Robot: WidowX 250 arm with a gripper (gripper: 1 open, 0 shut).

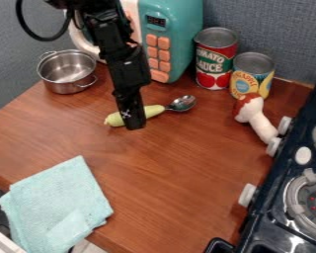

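My black gripper (131, 117) hangs low over the wooden table, its fingers at the pale yellow handle of a metal spoon (182, 104). The fingers cover part of the yellow handle, and I cannot tell whether they are closed on it.
A steel pot (66, 79), teal toy microwave (174, 49), sauce can (215, 59) and second can (252, 79) stand behind. A white-red toy (256, 119) and black stove (292, 198) are right. A light blue cloth (55, 203) lies front left. The table's middle is clear.
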